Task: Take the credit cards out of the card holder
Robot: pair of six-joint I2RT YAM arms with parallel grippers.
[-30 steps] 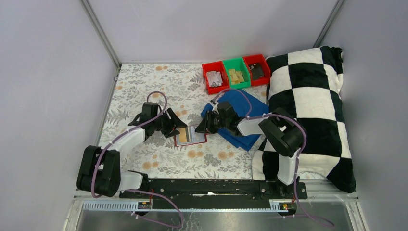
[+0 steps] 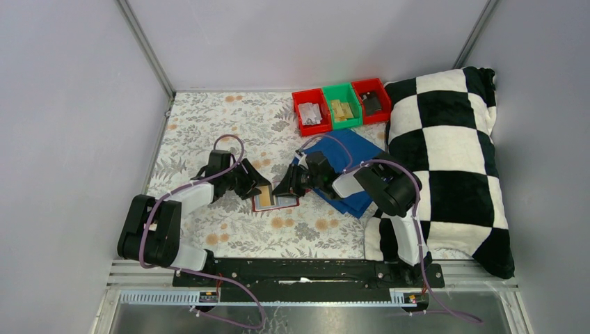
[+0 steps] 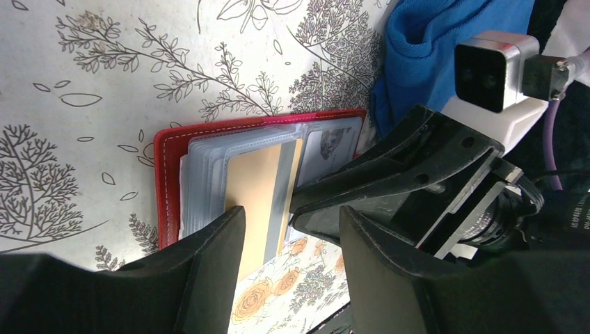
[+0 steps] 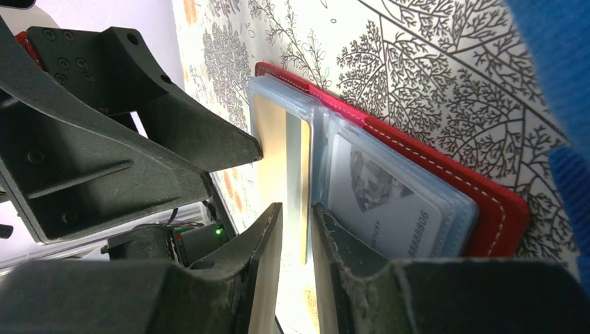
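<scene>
The red card holder (image 3: 167, 181) lies open on the floral surface between both grippers, with clear plastic sleeves. A beige card with a grey stripe (image 3: 250, 195) stands in the left part; a white card (image 4: 372, 195) shows through a sleeve on the right. My left gripper is over the holder, fingers apart, at the beige card. My right gripper has its narrowly parted fingertips at that card's edge beside the sleeve; whether anything is between them is unclear.
Red, green and red bins (image 2: 313, 97) with cards stand at the back. A blue cloth (image 2: 348, 146) lies under the right arm, beside a checkered cushion (image 2: 449, 139). The surface at the back left is clear.
My right gripper has moved left onto the holder's middle over the last second. My left gripper and arm have shifted slightly, staying at the holder's left part.
</scene>
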